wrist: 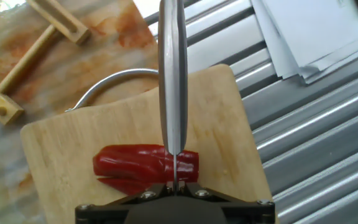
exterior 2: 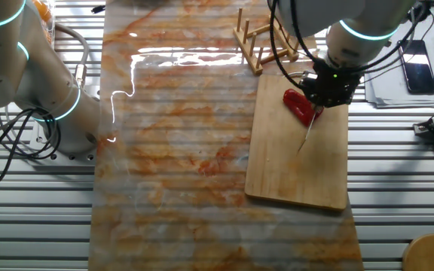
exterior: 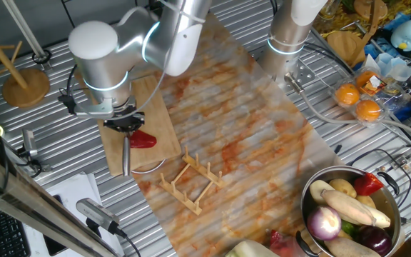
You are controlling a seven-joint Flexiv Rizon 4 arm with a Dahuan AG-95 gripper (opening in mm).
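Note:
My gripper is shut on a knife, whose grey metal handle sticks out forward. Seen edge-on in the wrist view, the thin blade lies over the right part of a red pepper. Whether it touches the pepper cannot be told. The pepper rests on a wooden cutting board with a metal loop handle. In exterior view 2 the blade slants down over the board beside the pepper.
A wooden peg rack stands near the board's handle end. A metal pot full of vegetables is at the front right. My own arm's base column rises at the back. The marbled sheet between is mostly clear.

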